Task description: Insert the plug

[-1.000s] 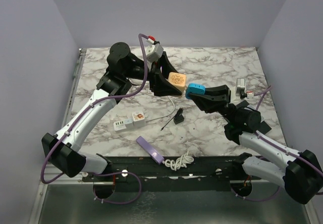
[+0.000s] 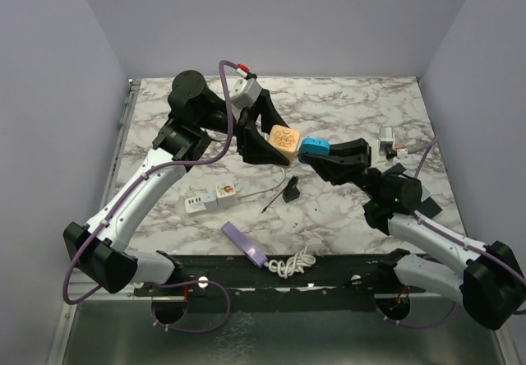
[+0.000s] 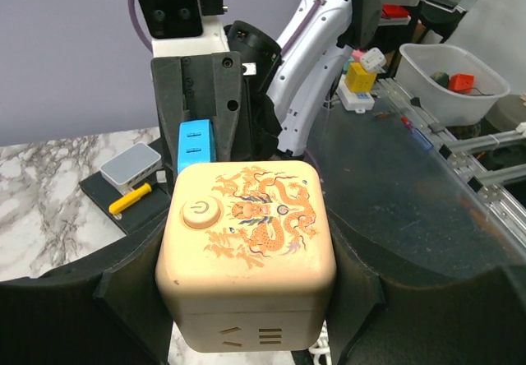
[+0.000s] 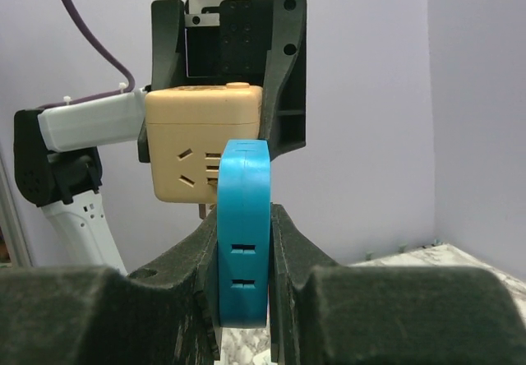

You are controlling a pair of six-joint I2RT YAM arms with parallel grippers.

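An orange-cream cube socket (image 3: 246,258) with a dragon print and a round button is held up off the table, my left gripper (image 2: 279,139) shut on its sides. Facing it, the blue plug (image 4: 244,233) stands between the fingers of my right gripper (image 2: 316,153), which is shut on it. In the right wrist view the socket's slotted face (image 4: 193,164) looks toward me, and the plug's top overlaps its lower right edge. In the top view a narrow gap or light contact separates them; I cannot tell which. The plug's prongs are hidden.
Below on the marble table lie a purple power strip (image 2: 244,243) with a coiled white cord (image 2: 292,264), a white power strip (image 2: 201,203), a small white box (image 2: 226,192) and a black plug (image 2: 291,191). A dark pad (image 2: 429,206) lies at the right.
Both grippers have shifted slightly left in the top view, the left one also a little toward the front, carrying the socket and the plug. Both remain held; the table items have stayed put.
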